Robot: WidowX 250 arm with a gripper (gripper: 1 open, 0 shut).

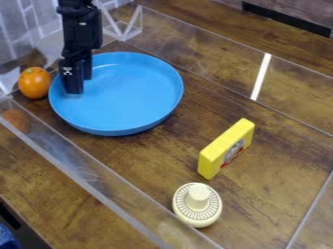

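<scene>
My black gripper (74,75) reaches down from the top left to the left edge of a large blue plate (124,97). An orange round fruit or vegetable (34,82) sits just left of the plate, beside the gripper. I cannot tell whether the fingers are open or closed, or whether they touch the plate's rim.
A yellow box (225,150) lies to the right on the wooden table (260,78), with a white round object (197,204) at the bottom. A transparent strip runs along the left. The upper right of the table is clear.
</scene>
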